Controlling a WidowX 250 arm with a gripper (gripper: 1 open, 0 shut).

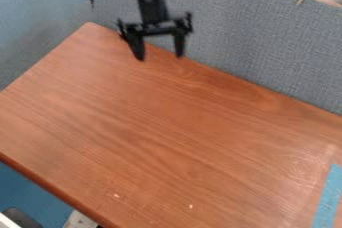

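Note:
My black gripper [159,46] hangs at the top centre of the camera view, over the back edge of the wooden table near its back left corner. It is blurred; its two fingers stand apart, open, with nothing visible between them. The wooden table top [167,142] is bare apart from small pale specks.
Grey padded walls [254,47] line the back and left of the table. A light blue strip [329,194] lies at the right edge. Some clutter shows beyond the back wall at top right. The whole middle of the table is clear.

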